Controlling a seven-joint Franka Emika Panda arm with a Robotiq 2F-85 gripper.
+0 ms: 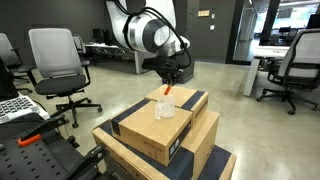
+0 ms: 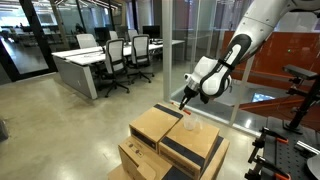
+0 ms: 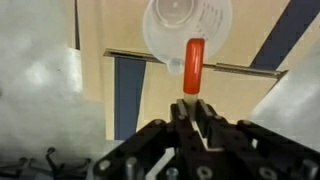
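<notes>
A slim orange-red stick [image 3: 194, 65], perhaps a marker, is gripped at its near end by my black gripper, which is shut on it. Its free end points over a clear, round plastic cup [image 3: 215, 22] in the wrist view. That cup [image 1: 165, 109] stands upright on top of a cardboard box [image 1: 142, 124]. In exterior view 1 the orange stick [image 1: 167, 89] hangs tilted just above the cup's rim, close to it; whether they touch I cannot tell. In exterior view 2 the stick [image 2: 186, 111] shows small over the box.
Several stacked boxes with dark bands are beneath the cup. Office chairs [image 1: 57, 62] are on the floor around. A dark desk edge with a keyboard lies at left.
</notes>
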